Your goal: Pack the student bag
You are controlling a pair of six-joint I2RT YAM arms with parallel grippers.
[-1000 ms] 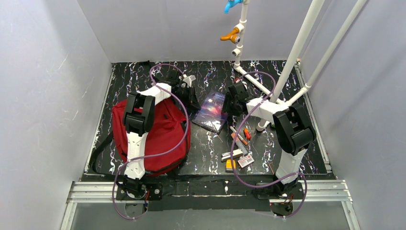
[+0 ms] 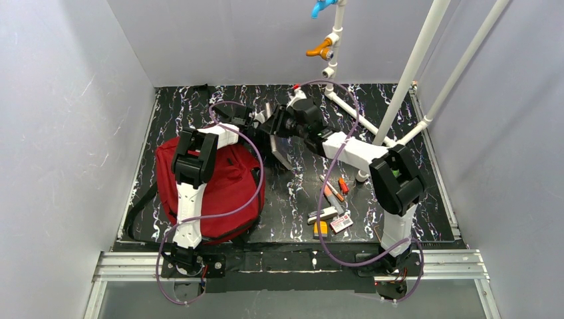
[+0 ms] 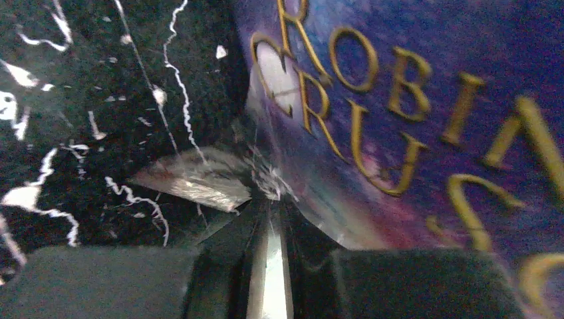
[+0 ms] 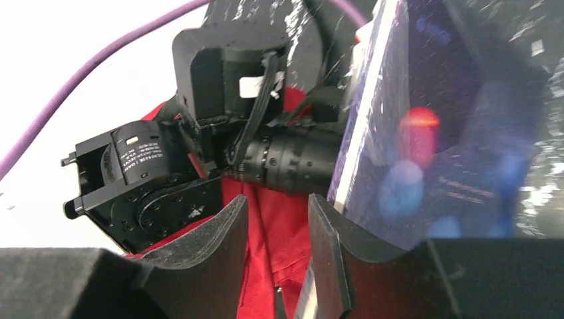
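A purple book point(image 2: 282, 151) in clear wrap stands tilted nearly on edge, seen edge-on from above, right of the red bag point(image 2: 229, 189). Its gold title letters fill the right of the left wrist view. My left gripper is shut on the crumpled clear wrap point(image 3: 206, 183) at the book's edge. At the book's upper side is my right gripper point(image 2: 278, 121). In the right wrist view its fingers point(image 4: 229, 242) stand apart, and the book's pale edge point(image 4: 362, 119) passes behind one of them; whether they pinch it cannot be told.
Pens point(image 2: 334, 189), a red item point(image 2: 343, 186), a yellow sharpener-like block point(image 2: 320, 230) and a small white box point(image 2: 341, 223) lie at the front centre. White pipes point(image 2: 412, 66) rise at the right. Clear tabletop lies between book and front edge.
From lying nearly flat, the book has been raised up on edge. My right gripper has moved left and toward the back with it, while the left one has shifted only slightly.
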